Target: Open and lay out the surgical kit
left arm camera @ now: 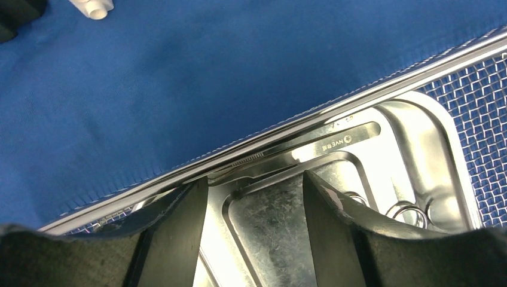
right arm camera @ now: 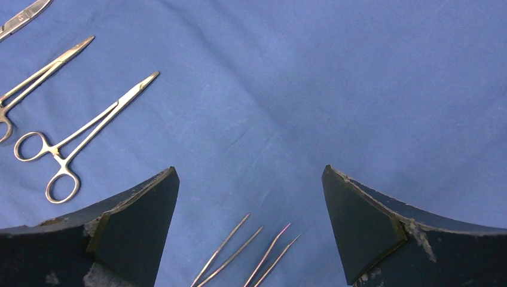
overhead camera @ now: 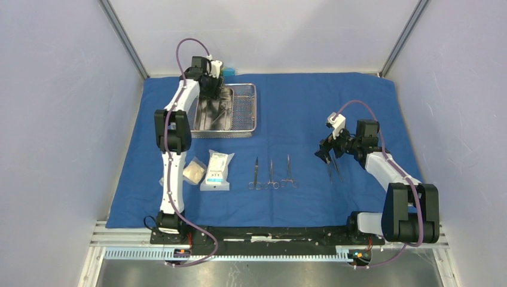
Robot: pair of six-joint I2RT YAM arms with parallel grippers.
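Note:
In the left wrist view my left gripper is open over the steel tray, nothing held. Along the tray's side, between and beyond its fingertips, runs a flat metal handle with engraved letters. Metal finger rings of another instrument show in the tray's corner. Above the blue cloth, my right gripper stands open and empty. Pointed tips of two tweezers poke up below it. Scissors and two ring-handled clamps lie in a row on the cloth.
A mesh basket surrounds the tray; its metal rim passes close to my left fingers. A white labelled packet and a bag of pale material lie in front. A blue object stands behind the basket. The cloth's back middle is clear.

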